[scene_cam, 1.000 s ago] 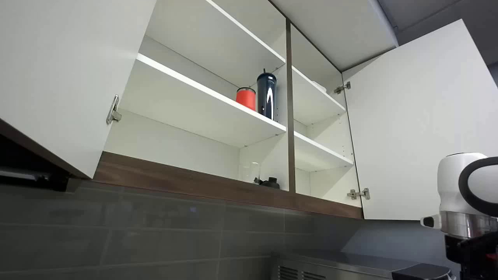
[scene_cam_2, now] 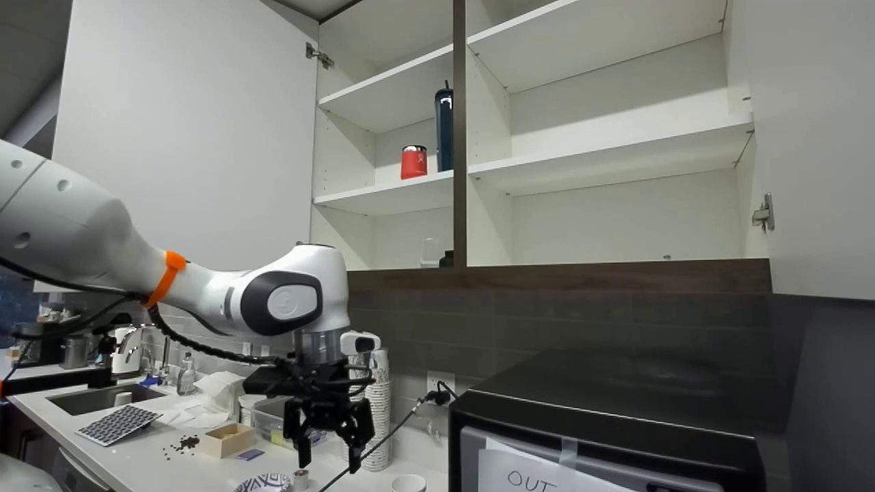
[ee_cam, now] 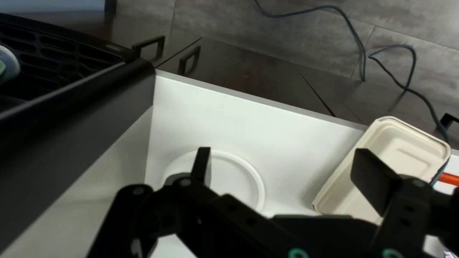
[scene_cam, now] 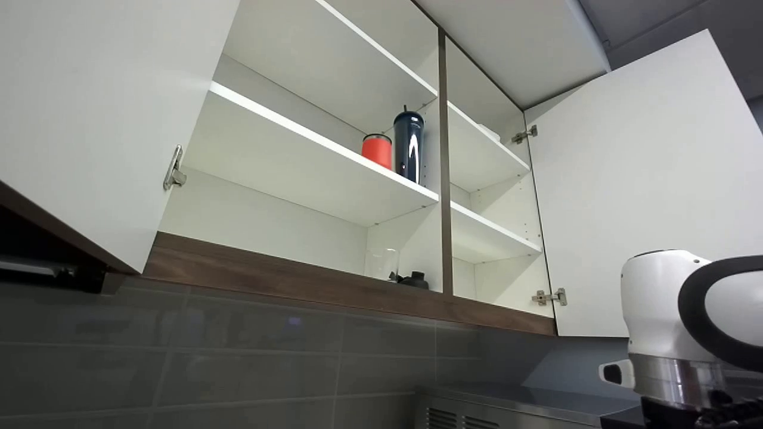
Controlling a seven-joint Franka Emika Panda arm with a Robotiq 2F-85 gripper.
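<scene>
My gripper (scene_cam_2: 329,460) hangs fingers-down over the counter, left of the black microwave (scene_cam_2: 607,402), well below the cabinet shelves. Its fingers are wide apart with nothing between them. From the wrist view, a round white lid or dish (ee_cam: 239,178) lies on the white counter beneath the left finger. A beige rectangular tray (ee_cam: 340,193) sits under the right finger, partly hidden by it. Up on the middle cabinet shelf stand a red tumbler (scene_cam: 377,151) and a taller dark blue tumbler (scene_cam: 409,146), side by side and upright.
Both cabinet doors (scene_cam: 644,193) stand open. A clear glass (scene_cam: 387,263) and a black item (scene_cam: 414,279) rest on the cabinet's bottom level. Stacked cups (scene_cam_2: 378,418) rise behind the gripper. A small box (scene_cam_2: 227,440) and a patterned plate (scene_cam_2: 264,482) occupy the counter.
In exterior view 1 the arm has shifted left and slightly lower. The tumblers and cabinet doors look unchanged.
</scene>
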